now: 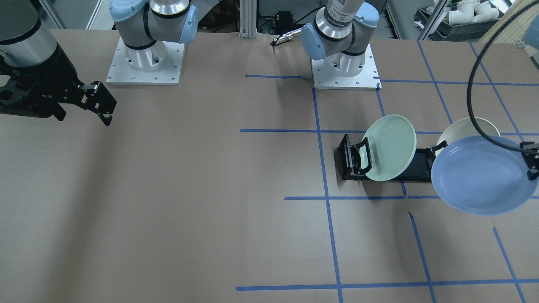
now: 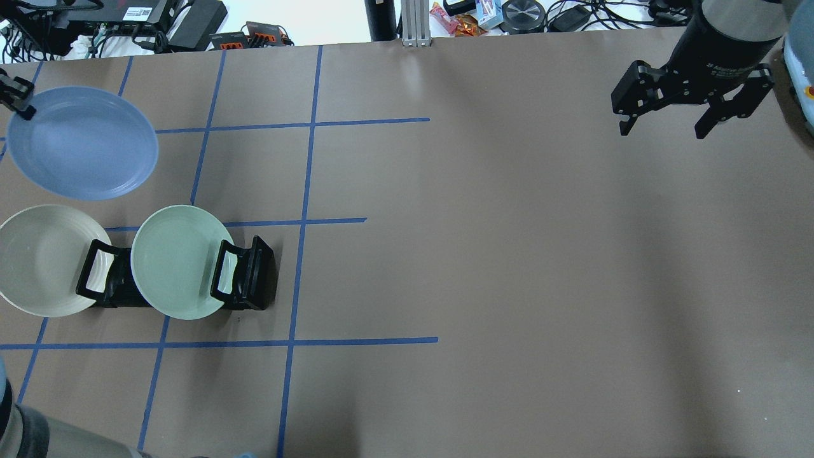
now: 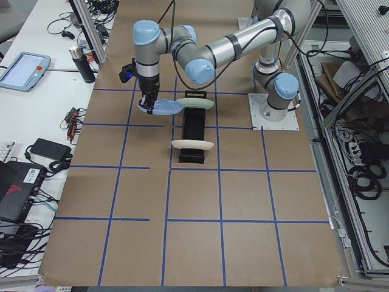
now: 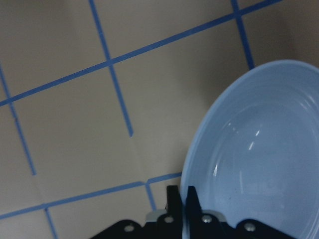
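My gripper is shut on the rim of a blue plate [image 4: 259,154], held aloft; in the front view the plate [image 1: 482,176] is at the right, in the top view [image 2: 80,145] at the upper left, clear of a black dish rack [image 2: 255,275]. In the rack stand a pale green plate [image 1: 386,149] and a white plate [image 2: 42,259], at opposite ends, with bare rack between them in the left view.
A second, black gripper [image 1: 96,101] hangs over the left of the table. Further arm bases [image 1: 146,73] stand along the back edge. The middle of the taped table [image 2: 496,252] is clear.
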